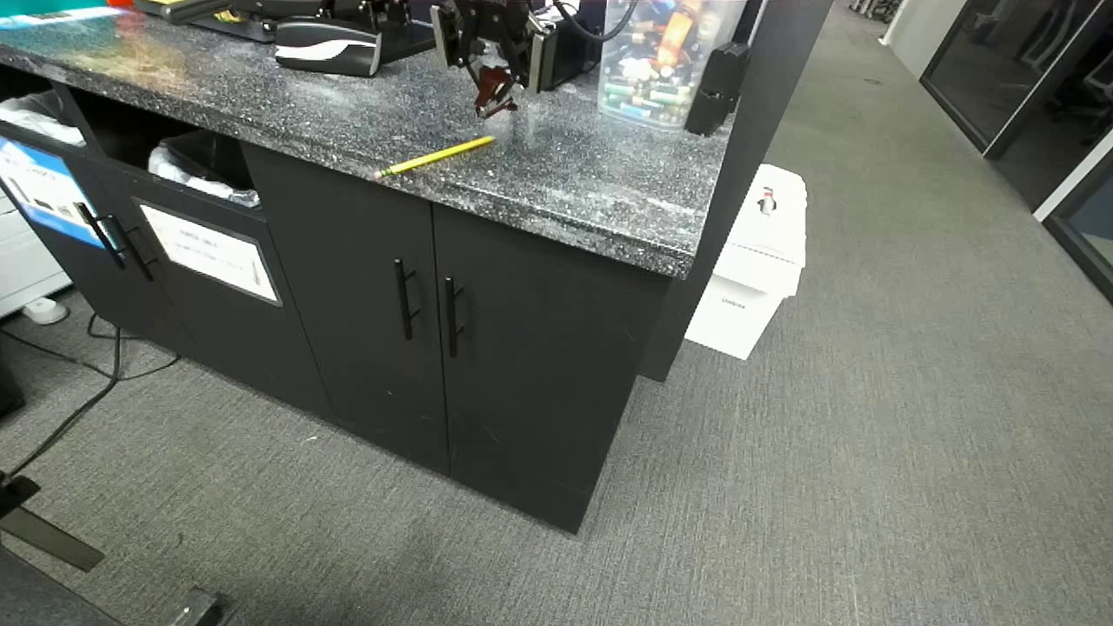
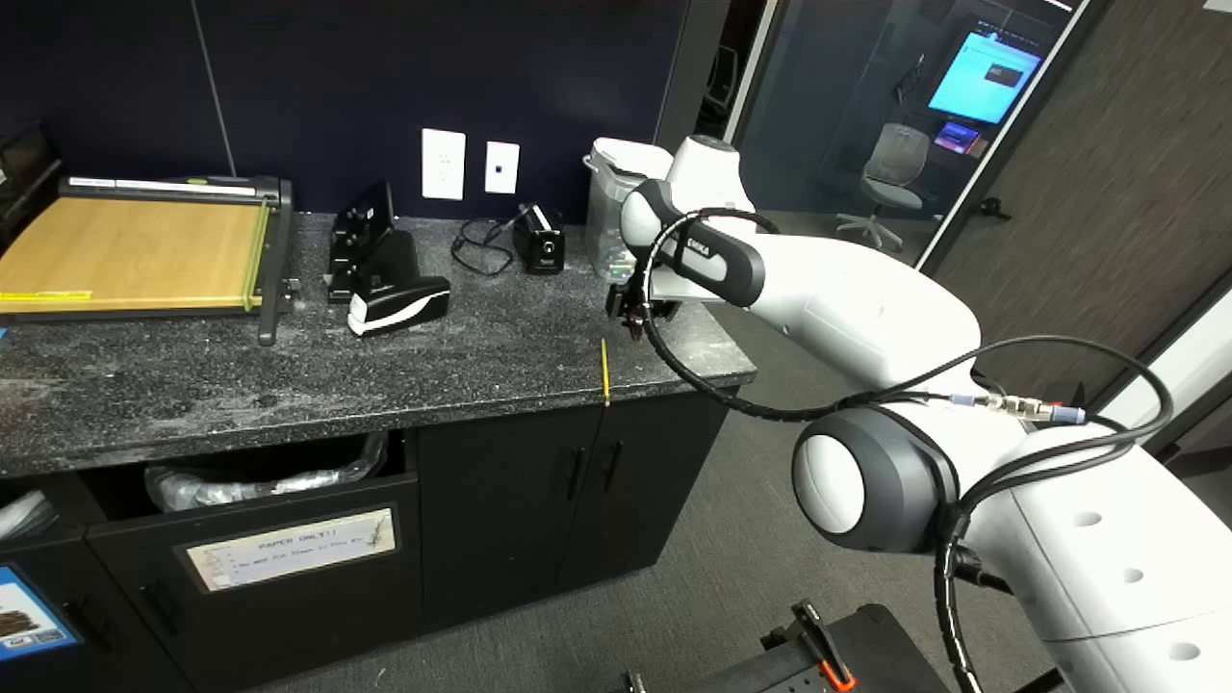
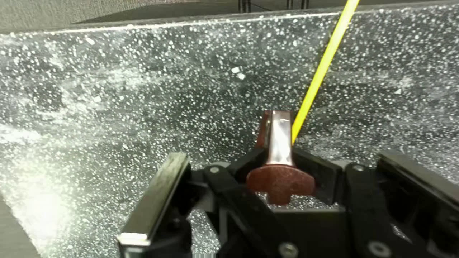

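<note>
My gripper is shut on a dark red staple remover (image 3: 280, 182), which sticks out past the fingers (image 3: 317, 172). In exterior view 1 the gripper (image 1: 495, 69) hangs over the counter with the staple remover (image 1: 493, 92) lowest, behind the far tip of the yellow pencil (image 1: 438, 156). That pencil lies on the speckled counter, its eraser end at the front edge. Seen from the wrist, the pencil (image 3: 322, 68) runs away from beside the staple remover. The arm's cable partly covers the gripper (image 2: 635, 306) in exterior view 2.
A clear bin of batteries (image 1: 657, 63) stands at the counter's right end. A black electric sharpener (image 2: 539, 239) sits near the wall, with a stapler (image 2: 398, 304) and a paper cutter (image 2: 133, 248) farther left. Bare counter (image 2: 508, 335) lies left of the pencil.
</note>
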